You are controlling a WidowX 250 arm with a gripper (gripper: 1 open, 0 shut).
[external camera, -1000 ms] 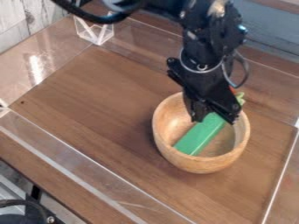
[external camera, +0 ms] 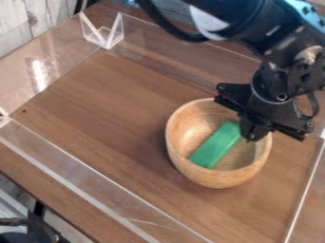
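A wooden bowl sits on the table toward the right, holding a green rectangular object that lies tilted inside it. My black gripper is over the bowl's back right part, its tips low at the green object's upper end and partly hiding the rim there. The arm hides the space between the fingertips, so whether they are open or shut is unclear.
A clear plastic holder stands at the back left. The wooden table is bare to the left of the bowl. Clear strips run along the table's edges.
The arm and gripper have shifted to the right and turned over the bowl. The bowl is in about the same place.
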